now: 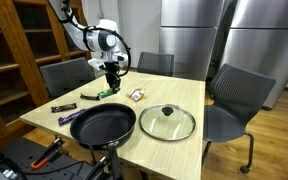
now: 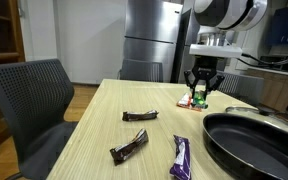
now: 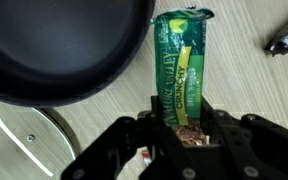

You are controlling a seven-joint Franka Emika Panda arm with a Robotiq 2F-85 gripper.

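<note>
A green bar in a printed wrapper (image 3: 181, 65) is pinched in my gripper, which is shut on its lower end in the wrist view. From the second exterior view, the green bar (image 2: 200, 98) hangs beneath the gripper (image 2: 201, 84), over the table. The first exterior view has the gripper (image 1: 113, 80) behind the black pan (image 1: 102, 124), with the bar (image 1: 108, 93) small below it. In the wrist view the pan (image 3: 59, 45) lies to the left of the bar.
A glass lid (image 1: 167, 122) rests right of the pan. Dark wrapped bars (image 2: 130, 147) and a purple one (image 2: 182, 158) lie on the table's left side. An orange-and-white packet (image 1: 136, 95) is farther back. Open tabletop (image 1: 174, 92) extends toward the back right.
</note>
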